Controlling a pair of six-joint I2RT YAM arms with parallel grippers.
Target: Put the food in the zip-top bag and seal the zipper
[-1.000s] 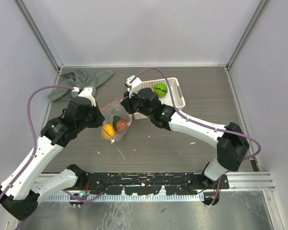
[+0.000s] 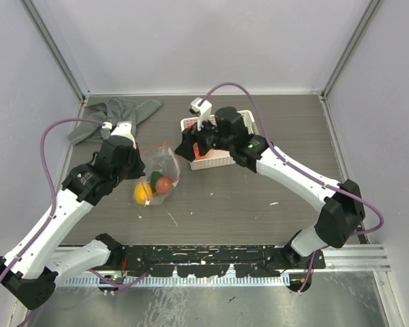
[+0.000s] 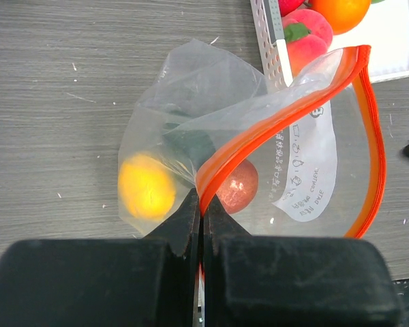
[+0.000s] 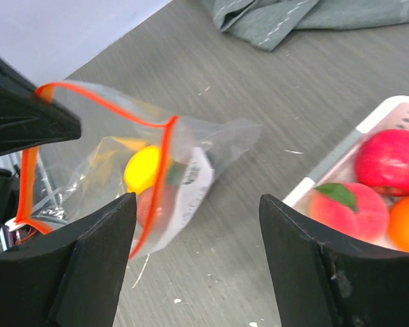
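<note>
The clear zip top bag (image 2: pixel 165 163) hangs with its mouth spread, its orange zipper rim (image 3: pixel 286 117) held at one edge by my left gripper, shut on it. Inside lie a yellow food piece (image 3: pixel 147 185), a reddish round one (image 3: pixel 238 185) and a dark green one (image 2: pixel 155 180), blurred behind the plastic. To the right of the bag, my right gripper stands apart from the rim, its fingers spread with nothing held between them. In the top view this right gripper (image 2: pixel 192 151) is over the basket's near left corner.
A white basket (image 2: pixel 220 161) behind the bag holds more food, including a peach (image 4: pixel 349 212), an orange (image 4: pixel 407 223) and a red fruit (image 4: pixel 390 161). Grey cloth (image 2: pixel 116 112) lies at the back left. Bare table (image 2: pixel 259 211) stretches across the front right.
My right gripper was at the bag's rim; it has opened and moved away right, over the basket. The bag and its food swung slightly left. My left gripper still holds the rim.
</note>
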